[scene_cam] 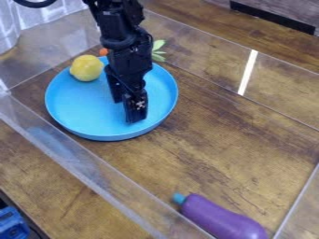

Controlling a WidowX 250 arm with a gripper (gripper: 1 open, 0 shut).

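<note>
My black gripper (129, 93) reaches down from the top of the camera view into a blue plate (78, 105), over its middle. Its fingertips are dark against the plate, and I cannot make out anything between them. A yellow round object (86, 67) rests at the plate's upper left edge. An orange carrot with green leaves (157, 50) is partly hidden behind the gripper at the back.
A purple eggplant (222, 216) lies at the lower right on the wooden table (218, 140). Clear plastic walls run along the left and right, and a blue item (10, 224) is at the lower left corner. The right middle of the table is clear.
</note>
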